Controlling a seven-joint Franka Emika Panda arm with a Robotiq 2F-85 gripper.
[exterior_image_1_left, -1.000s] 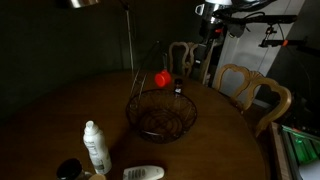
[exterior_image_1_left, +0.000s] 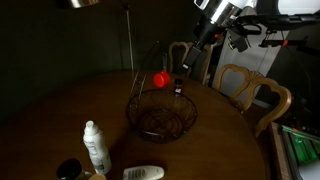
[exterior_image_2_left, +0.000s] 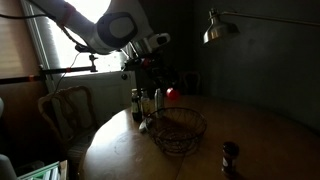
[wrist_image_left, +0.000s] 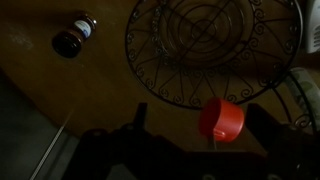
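A red cup (exterior_image_1_left: 162, 79) shows just behind the rim of a black wire basket (exterior_image_1_left: 161, 114) on the wooden table. In the wrist view the red cup (wrist_image_left: 222, 120) lies below the gap between my fingers, nearer the right one, beside the basket's scrolled rim (wrist_image_left: 168, 92). My gripper is open and holds nothing. Exterior view 2 shows the arm (exterior_image_2_left: 115, 30) above the table, and the red cup (exterior_image_2_left: 172, 94) at the basket's far side. The cup's contact with the table is hidden there.
A small dark bottle (wrist_image_left: 74, 36) stands apart from the basket. A white spray bottle (exterior_image_1_left: 97, 147), a dark jar (exterior_image_1_left: 71, 169) and a white object (exterior_image_1_left: 143, 173) are near the front. Wooden chairs (exterior_image_1_left: 236, 84) line the right side.
The arm and open gripper have shifted leftward in exterior view 1, closer to the red cup. The cup, basket and bottles look unmoved.
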